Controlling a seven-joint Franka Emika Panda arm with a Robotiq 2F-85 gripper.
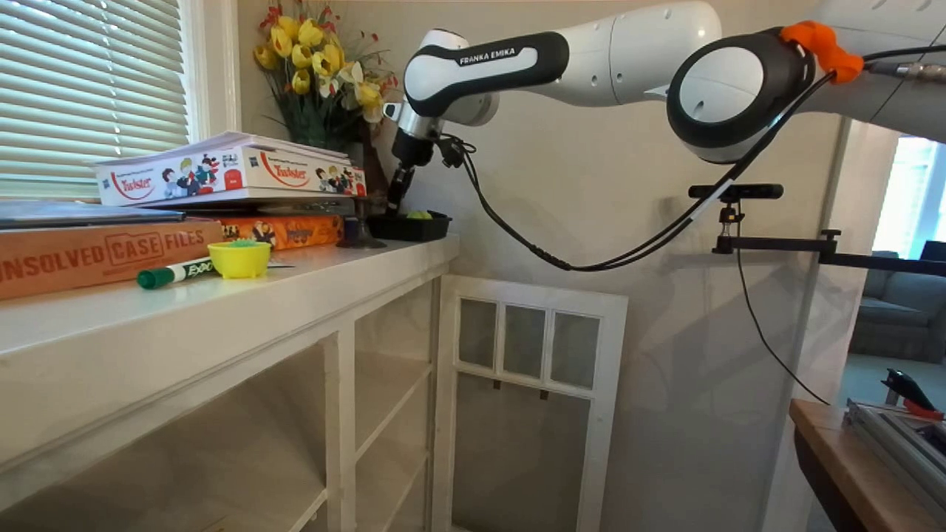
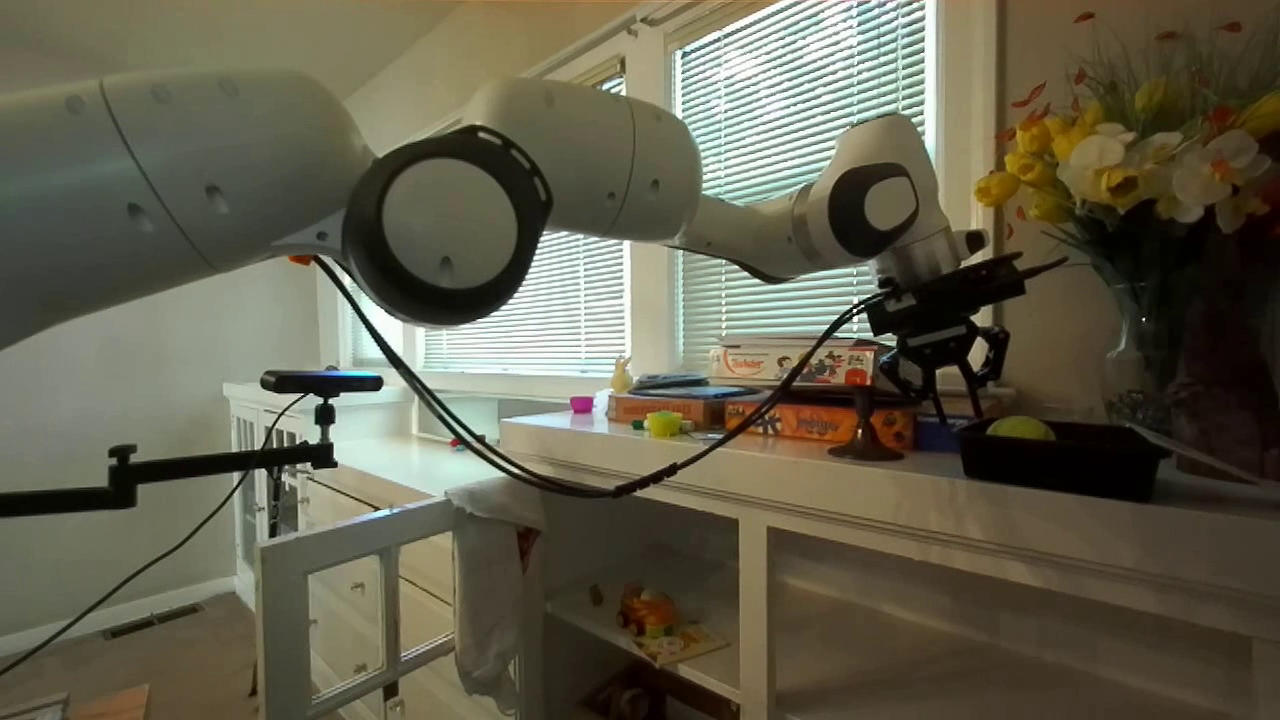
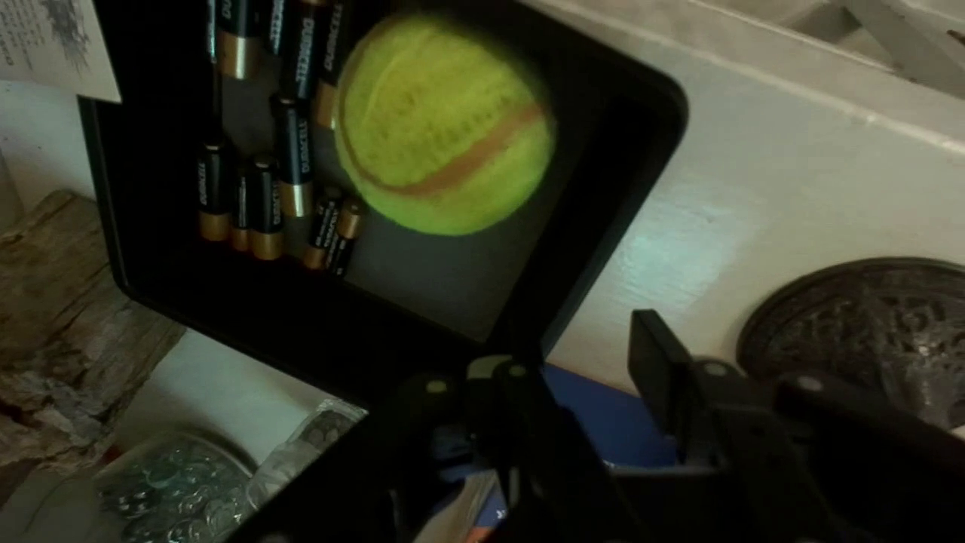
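Observation:
A tennis ball [image 3: 443, 127], yellow-green with a reddish band, lies in a black tray [image 3: 597, 204] together with several black-and-copper batteries [image 3: 294, 149]. In exterior view 2 the tray [image 2: 1056, 462] stands at the right on the white counter, with the ball's top [image 2: 1020, 428] showing above its rim. My gripper [image 2: 959, 415] points downward at the tray's left end, beside the ball rather than around it. Seen from the wrist, the gripper is open at the tray's near corner, its fingers apart with no object visibly held. Exterior view 1 partly hides the fingertips.
A dark metal stand [image 2: 866, 426] is close to the gripper's left, with stacked game boxes [image 2: 798, 360] behind. A flower vase [image 2: 1128, 324] rises behind the tray. Glass beads [image 3: 172, 489] and rough wood [image 3: 68, 317] lie near it. Bare counter [image 3: 696, 235] separates tray and stand.

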